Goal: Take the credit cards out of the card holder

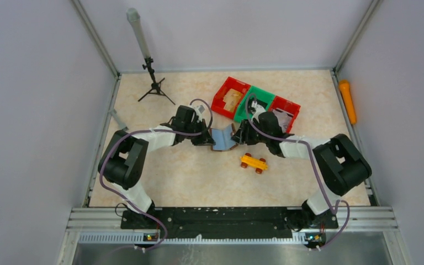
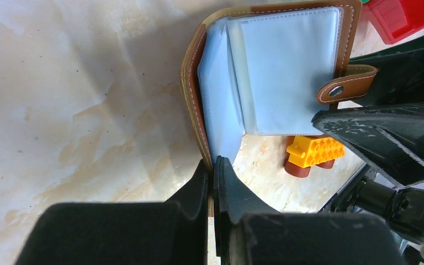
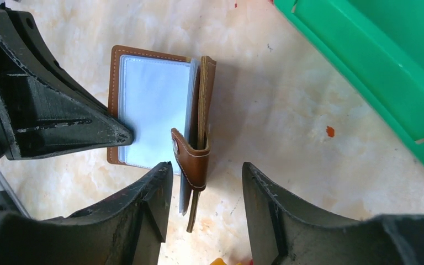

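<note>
The brown card holder (image 1: pixel 220 148) stands spread open between both arms, with pale blue sleeves (image 2: pixel 290 72) inside and a snap strap (image 2: pixel 346 85) on one cover. No separate card can be made out. My left gripper is shut on the edge of one cover, the brown rim passing between its fingertips. From the right wrist view, the left fingers (image 3: pixel 107 130) lie across that cover's sleeve. My right gripper is open, its fingers standing apart on either side of the strapped cover (image 3: pixel 207 88).
Red and green bins (image 1: pixel 243 117) stand behind the holder, close to the right gripper. A yellow toy car (image 1: pixel 254 162) sits just in front of the right gripper. A tripod (image 1: pixel 155 88) stands at the back left. Free table lies at the front left.
</note>
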